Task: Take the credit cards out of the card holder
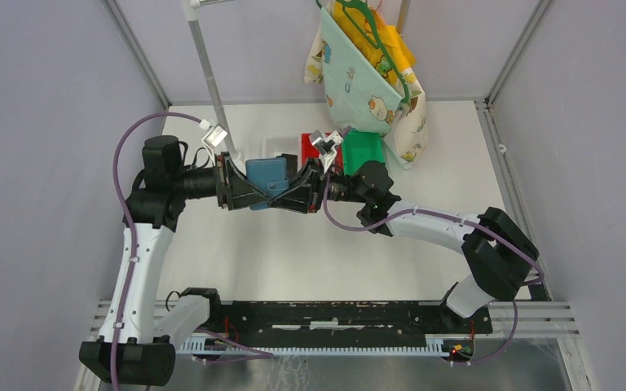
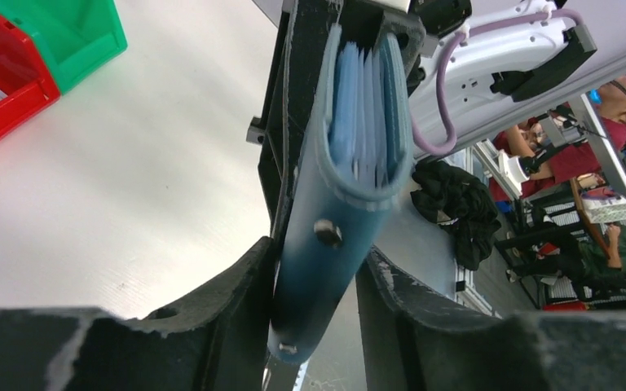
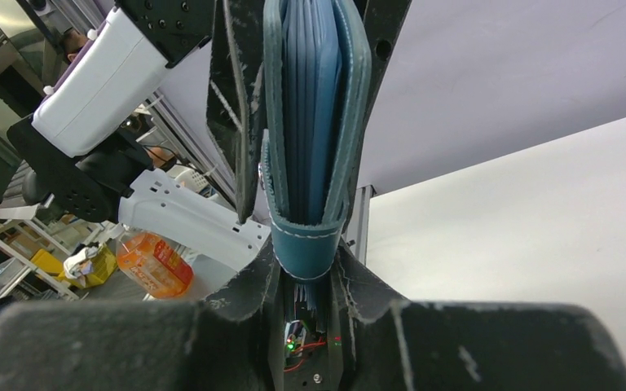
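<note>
A blue card holder (image 1: 266, 171) is held up above the table between my two arms. My right gripper is shut on one end of it. In the left wrist view, the layered edges of cards (image 2: 359, 114) show inside the holder's folded cover. My left gripper has its fingers parted on either side of the holder, near its snap button; whether they touch it I cannot tell. No card lies outside the holder in these views.
Behind the arms on the white table (image 1: 448, 187) stand a red bin (image 1: 306, 142) and a green bin (image 1: 363, 151). A pale cloth bag (image 1: 354, 81) hangs over the back. Free table lies in front and to the right.
</note>
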